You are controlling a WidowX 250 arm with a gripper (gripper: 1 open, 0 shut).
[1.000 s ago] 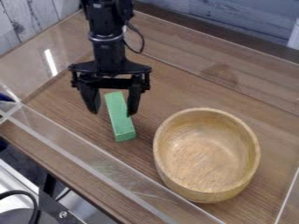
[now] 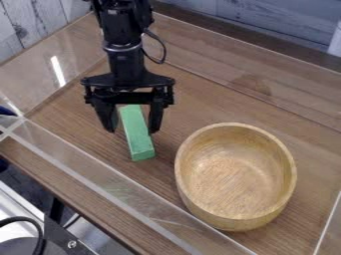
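A black gripper (image 2: 130,104) hangs over a green rectangular block (image 2: 138,138), its two fingers spread wide on either side of the block's far end, above the wooden surface. The block lies at the centre-left, long side running toward the front. Nothing shows held between the fingers.
A large round wooden bowl (image 2: 234,171) stands at the right front, close to the block. The wooden surface (image 2: 253,70) is clear behind the bowl. A transparent edge strip runs along the lower left, with dark cables beyond it at the bottom-left corner.
The gripper has shifted very slightly over the last second, staying open above the block. The block and bowl look unmoved.
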